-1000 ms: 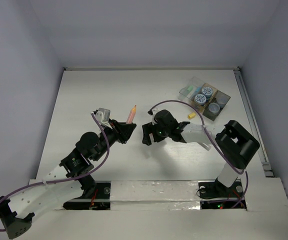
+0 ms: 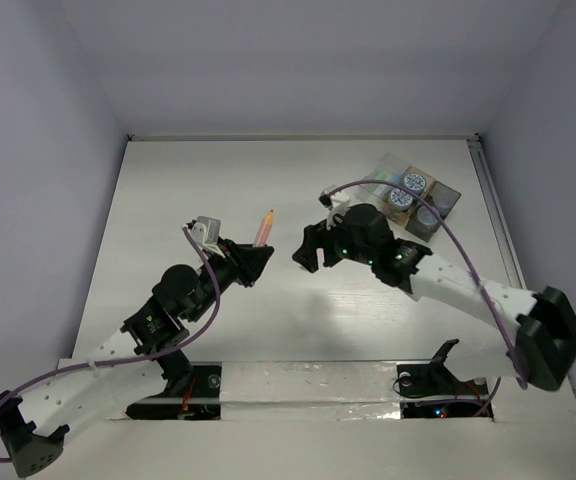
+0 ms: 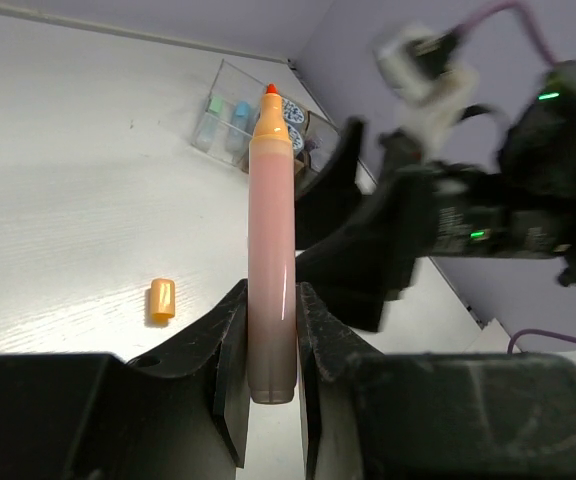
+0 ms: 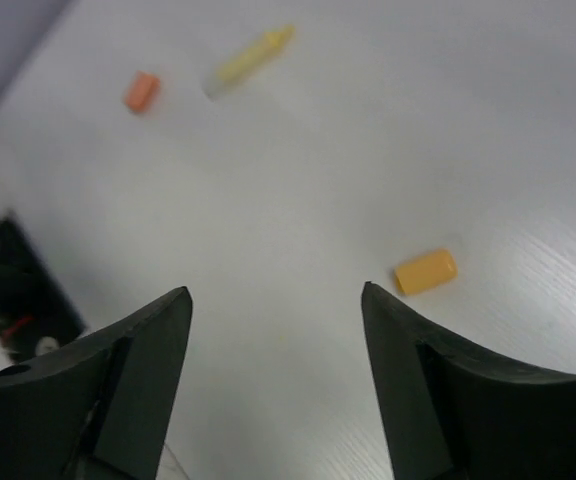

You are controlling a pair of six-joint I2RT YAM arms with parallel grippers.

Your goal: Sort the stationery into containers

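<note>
My left gripper [image 2: 253, 258] is shut on an upright pink marker with an orange top [image 3: 271, 240], held in front of its camera. My right gripper [image 2: 316, 250] stands right of it, part open, raised over the table, with nothing seen between its fingers. A small orange piece [image 3: 162, 299] lies on the table beyond the left gripper. The blurred right wrist view shows a small orange piece [image 4: 426, 270], another orange piece [image 4: 141, 92] and a yellow pen-like item [image 4: 248, 62].
At the back right, a container [image 2: 444, 200] with compartments holds round tins and small items, partly behind the right arm in the top view. The white table [image 2: 188, 175] is clear at the back left. Walls border it on the back and sides.
My right arm has risen and shifted slightly right, its gripper moving up the top view away from where it was low over the table. The left arm has not moved.
</note>
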